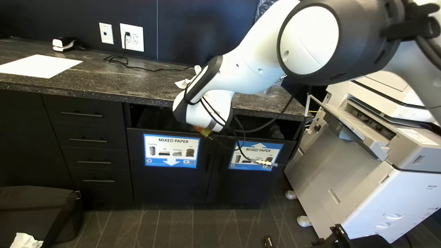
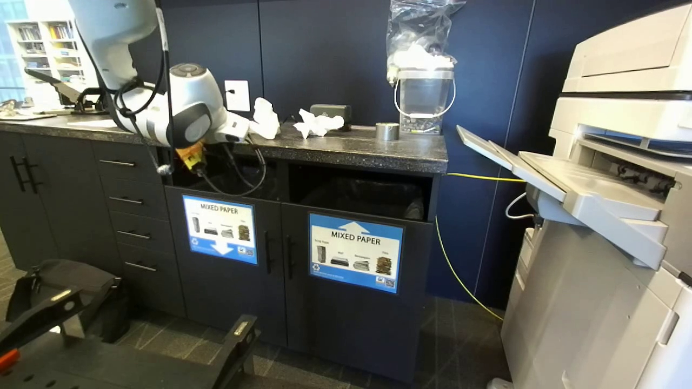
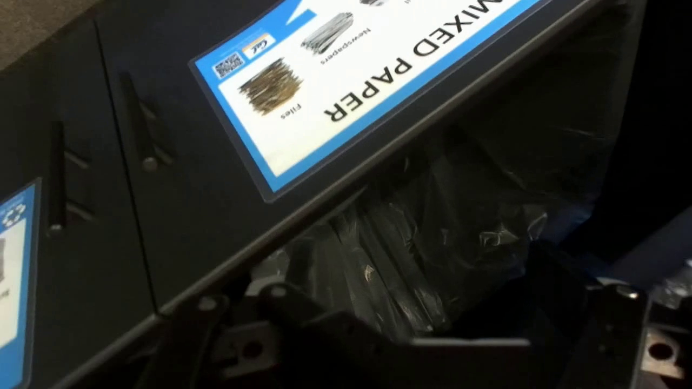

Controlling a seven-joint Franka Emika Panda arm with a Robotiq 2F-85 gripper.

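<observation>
My gripper stands open along the bottom of the wrist view, its dark fingers wide apart and nothing visible between them. Below it is a bin opening with a clear plastic liner [image 3: 389,259], behind a black panel marked by a mixed paper sign [image 3: 383,78]. Two crumpled white papers, one tall [image 2: 265,120] and one flatter [image 2: 318,123], lie on the dark counter [image 2: 363,146]. In exterior view 1 the arm [image 1: 206,107] reaches over the counter's front edge and covers most of the papers; the fingers do not show there.
A white sheet [image 1: 39,66] lies flat at the counter's left. A clear bucket [image 2: 425,97], a metal cylinder [image 2: 387,132] and a small dark box [image 2: 331,113] stand on the counter. The printer [image 1: 355,165] is on the right. Cables [image 2: 253,181] hang from the arm.
</observation>
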